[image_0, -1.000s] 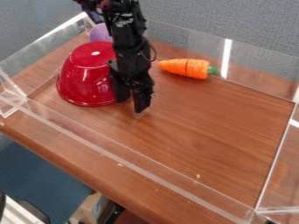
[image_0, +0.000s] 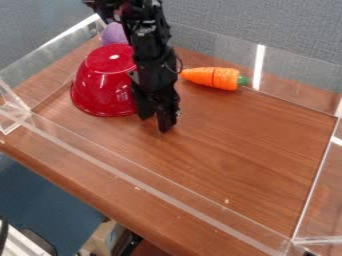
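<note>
My black gripper (image_0: 155, 118) reaches down to the wooden surface just right of an upturned red bowl (image_0: 99, 80), partly covering the bowl's right side. Its fingertips are dark and overlap, so I cannot tell whether they are open or shut. An orange toy carrot (image_0: 211, 76) with a green top lies behind and to the right of the gripper. A purple object (image_0: 112, 34) stands behind the bowl, partly hidden by the arm.
Clear acrylic walls (image_0: 262, 66) edge the wooden table (image_0: 214, 170). The front and right of the surface are bare.
Compared with about a second ago, my gripper's upper part has shifted slightly right and its tips have moved a little. The bowl has shifted slightly right and back, and the carrot looks essentially in place.
</note>
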